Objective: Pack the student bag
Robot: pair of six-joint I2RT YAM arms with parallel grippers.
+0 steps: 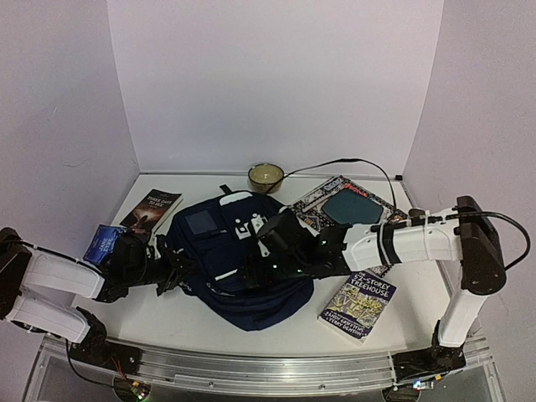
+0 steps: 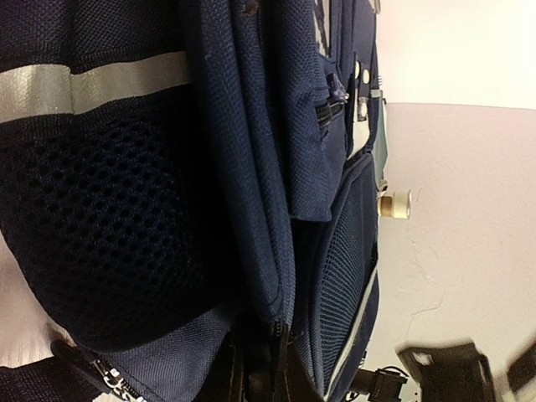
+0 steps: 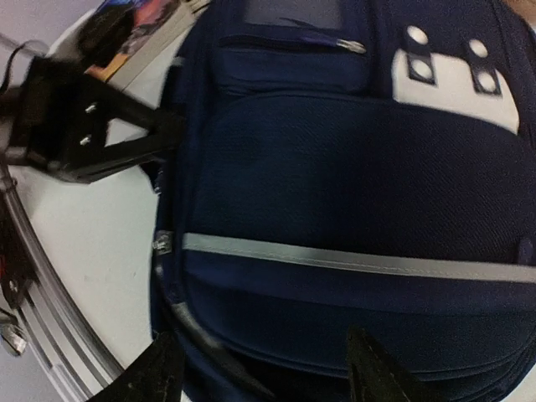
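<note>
The navy backpack [image 1: 226, 218] lies on the table's middle, its front with grey strips upward. At its left side my left gripper is shut on a fold of the bag's edge, seen close up in the left wrist view. The right wrist view also shows that gripper's dark fingers [image 3: 126, 151] meeting the bag's side. Over the lower front of the bag is my right gripper, its fingers wide apart and nothing held between them. A treehouse book [image 1: 358, 306] lies right of the bag; a dark-covered book [image 1: 152, 209] and blue book [image 1: 102, 243] lie left.
A bowl [image 1: 266, 176] stands behind the bag. At the back right, a teal pouch [image 1: 353, 206] rests on a patterned black item [image 1: 316, 199]. My right arm passes over the table's right side. The front left of the table is bare.
</note>
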